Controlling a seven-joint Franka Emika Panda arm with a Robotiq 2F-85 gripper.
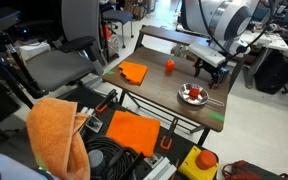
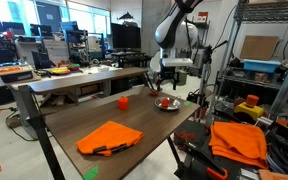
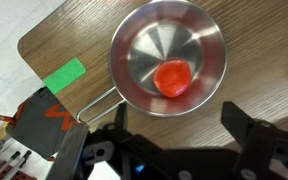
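A round metal pan (image 1: 187,101) with a thin wire handle rests on the wooden table, and a red round object (image 1: 194,92) lies inside it. In the wrist view the whole pan (image 3: 131,87) lies in front of my gripper, the red object (image 3: 172,78) towards the near side of its bowl. My gripper stands open and empty, its dark fingers spread wide. From exterior view 2, the gripper (image 2: 170,82) is above the table, higher than the pan (image 2: 172,107) and apart from it.
An orange cloth (image 1: 133,72) lies on the table's left part, with a red object (image 1: 170,64) standing between it and the pan. Green tape (image 3: 64,76) marks the tabletop near its edge. Bare tabletop (image 1: 162,86) shows left of the pan.
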